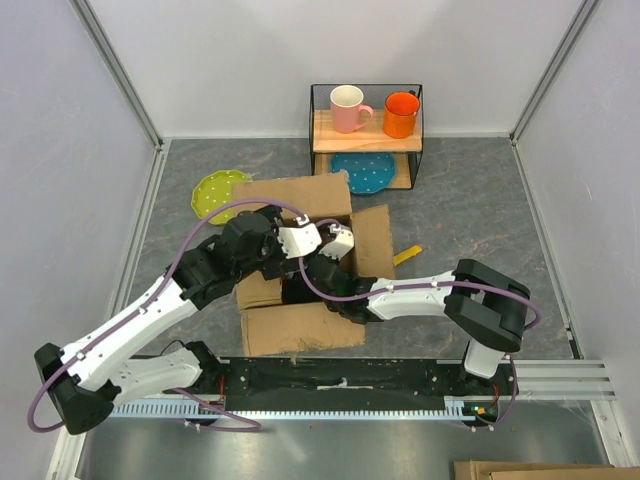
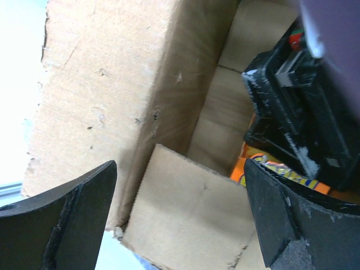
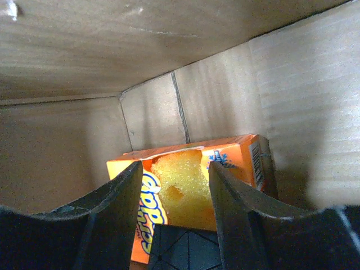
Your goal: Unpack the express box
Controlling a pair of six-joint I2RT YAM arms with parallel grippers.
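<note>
The open cardboard box (image 1: 305, 328) stands mid-table with its flaps spread; both arms hide most of its inside. An orange printed packet (image 3: 228, 156) with a yellow picture lies inside against the cardboard in the right wrist view. My right gripper is down in the box, its fingers apart in front of the packet, and I cannot tell whether they touch it. Low between those fingers shows a dark panel (image 3: 185, 247). My left gripper is open over the box's edge, a cardboard flap (image 2: 188, 208) showing between its fingers. Part of the packet (image 2: 275, 169) also shows there.
Behind the box stands a rack (image 1: 365, 135) with a pink mug (image 1: 347, 112), an orange mug (image 1: 400, 118) and a blue plate (image 1: 364, 170). A green dotted plate (image 1: 208, 196) lies back left, and a yellow item (image 1: 407, 254) right of the box. The right side is mostly free.
</note>
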